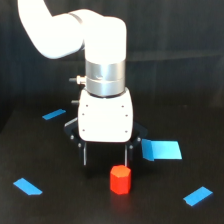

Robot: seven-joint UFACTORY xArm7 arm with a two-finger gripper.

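Observation:
A small red block rests on the dark table toward the front, just right of centre. Above and slightly behind it in the image is my gripper, pointing down. Its two thin dark fingers are set wide apart, so it stands open, and no object shows between them. The block lies below the right-hand finger. Whether that fingertip touches the block I cannot tell.
A light blue sheet lies to the right, behind the block. Strips of blue tape mark the table at front left, front right and back left. Much of the dark surface is bare.

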